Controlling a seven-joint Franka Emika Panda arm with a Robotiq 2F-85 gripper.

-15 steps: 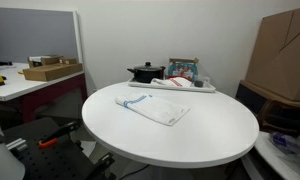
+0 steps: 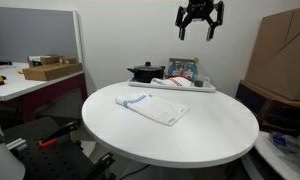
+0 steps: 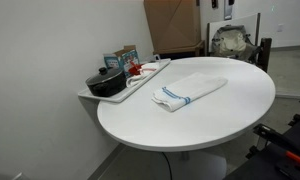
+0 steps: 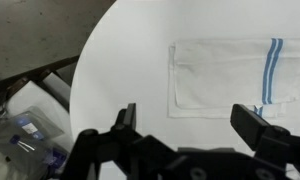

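A white towel [image 2: 153, 108] with blue stripes lies folded flat on the round white table [image 2: 205, 130]. My gripper [image 2: 197, 34] hangs high above the back of the table, its fingers spread apart and nothing between them. From the wrist, the towel [image 4: 225, 75] lies beyond the open fingers, well below them, with its blue stripes toward the right. The second exterior view has the towel [image 3: 190, 90] near the table's middle, and the gripper shows only in part at the top edge.
A tray [image 3: 116, 94] at the table's back edge bears a black pot [image 2: 147, 72], a red-and-white cloth [image 3: 142, 72] and a colourful box [image 2: 182, 67]. Cardboard boxes [image 2: 52, 69] stand on a side table at left. Much of the tabletop around the towel is bare.
My gripper has come down into exterior view 1 from above; one second ago it was out of sight. The towel has not moved.
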